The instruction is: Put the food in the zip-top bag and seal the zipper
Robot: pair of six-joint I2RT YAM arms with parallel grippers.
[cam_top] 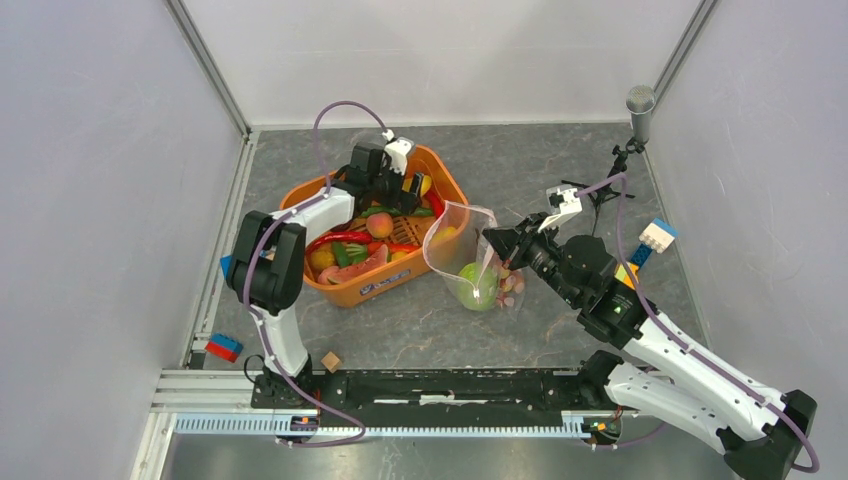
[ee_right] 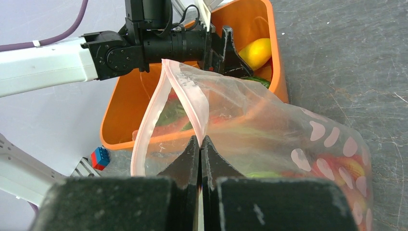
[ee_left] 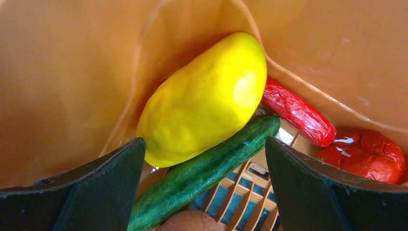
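The left gripper is open inside the orange basket, its fingers to either side of a yellow mango-like fruit and a cucumber, with nothing gripped. In the right wrist view the same yellow fruit shows just beyond the left fingertips. My right gripper is shut on the rim of the clear zip top bag, whose mouth gapes toward the basket. Inside the bag rest a round green item and some reddish and yellow food, partly hidden by the plastic.
A peach, a red chili and a watermelon slice lie in the basket. Toy bricks, a small wooden block and a microphone stand stand around the edges. Grey table shows free behind the bag.
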